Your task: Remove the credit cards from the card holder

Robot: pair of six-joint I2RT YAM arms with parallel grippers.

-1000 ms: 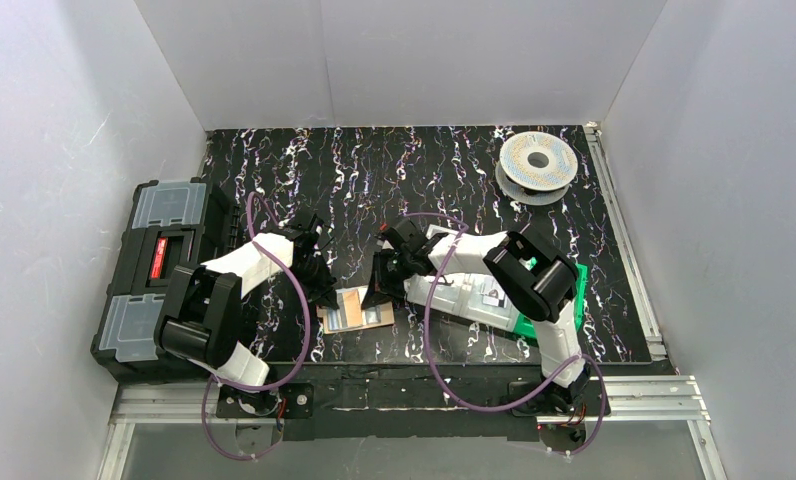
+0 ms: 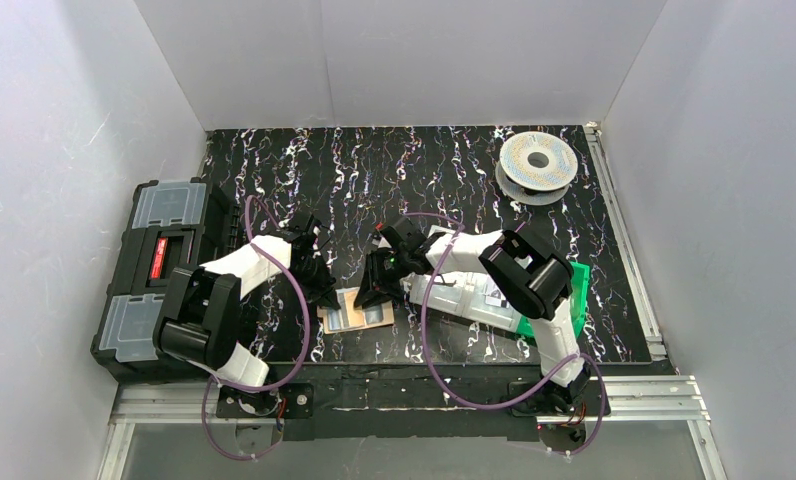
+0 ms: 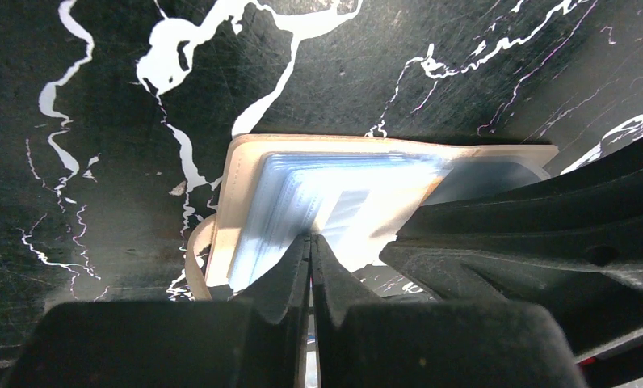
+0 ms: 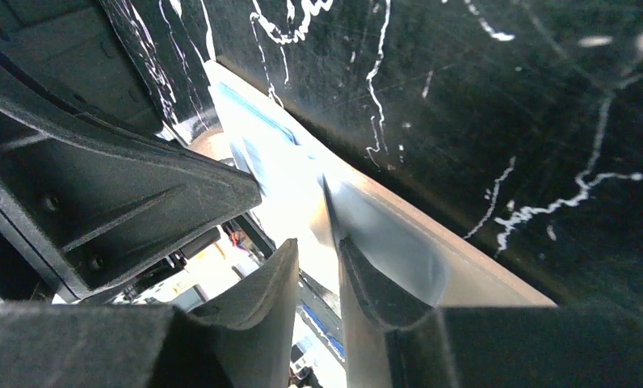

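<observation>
The beige card holder (image 2: 382, 326) lies unfolded on the dark marbled table, under both grippers. In the left wrist view its clear bluish sleeves (image 3: 282, 202) are stacked on the left half, with a whitish surface beneath. My left gripper is shut over these sleeves; nothing clearly shows between its fingers. From the right, my right gripper comes down at the middle of the holder. Its fingers stand slightly apart, around the edge of a pale panel (image 4: 298, 198). Whether a card is in that panel cannot be made out.
A black toolbox (image 2: 159, 275) stands at the left. White boxes in a green tray (image 2: 581, 290) lie under the right arm. A spool (image 2: 538, 162) sits at the back right. The back middle of the table is clear.
My right gripper has moved slightly left and down, from the holder's right part to its middle. The left arm and the holder look unmoved.
</observation>
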